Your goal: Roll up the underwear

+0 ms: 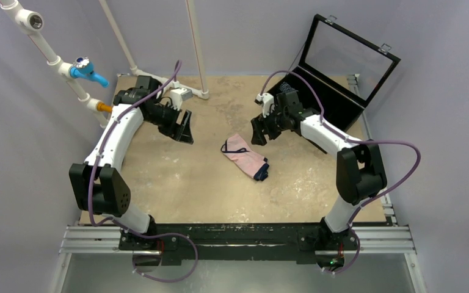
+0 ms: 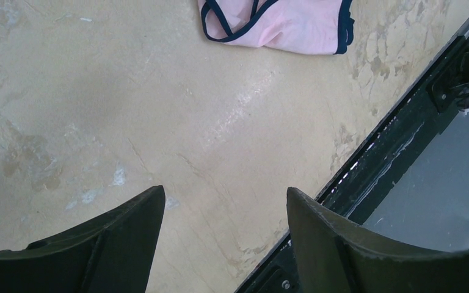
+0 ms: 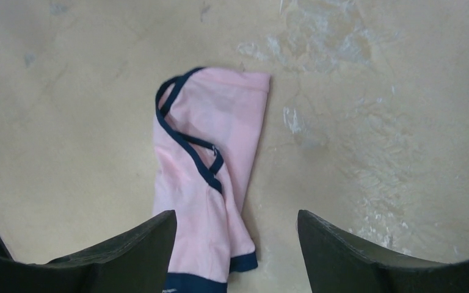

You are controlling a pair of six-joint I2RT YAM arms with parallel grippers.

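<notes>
Pink underwear with navy trim point(image 1: 244, 160) lies folded lengthwise at the middle of the table, slanting, its strap edge on top; it also shows in the left wrist view point(image 2: 293, 27) and right wrist view point(image 3: 189, 183). My left gripper point(image 1: 180, 128) hangs to the upper left of the cloth, open with nothing between its fingers. My right gripper point(image 1: 261, 131) is above and just right of the cloth's upper end, open and empty.
An open black case with a clear lid point(image 1: 323, 104) stands at the back right. White pipes point(image 1: 197, 55) and a blue tap point(image 1: 88, 73) are at the back left. The table point(image 1: 171, 183) is clear around the cloth.
</notes>
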